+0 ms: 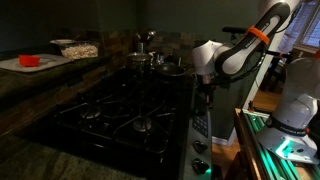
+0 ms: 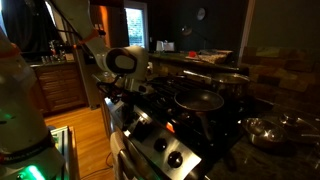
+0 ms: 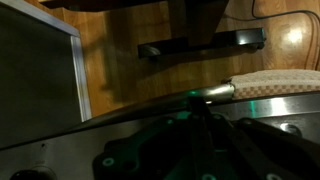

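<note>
My gripper is shut at the front of the stove, and nothing shows between its fingers. In the wrist view its dark tips overlap a shiny metal bar (image 3: pixel 150 110) that runs across the stove's front; whether they touch it I cannot tell. From the first exterior view, the gripper (image 1: pixel 208 98) hangs just beyond the stove's front edge, beside the control panel. The second exterior view shows the white arm (image 2: pixel 127 68) reaching down by the stove's far front corner, its fingers too dark to make out.
A black pan (image 2: pixel 199 101) rests on the dark cooktop (image 1: pixel 115 110). Metal bowls (image 2: pixel 268 131) stand on the counter near it. Knobs (image 2: pixel 175 159) line the stove's front. A light cloth (image 3: pixel 275 82) lies by the bar, above wooden floor (image 3: pixel 125 75). A red item (image 1: pixel 29 60) sits at the back left.
</note>
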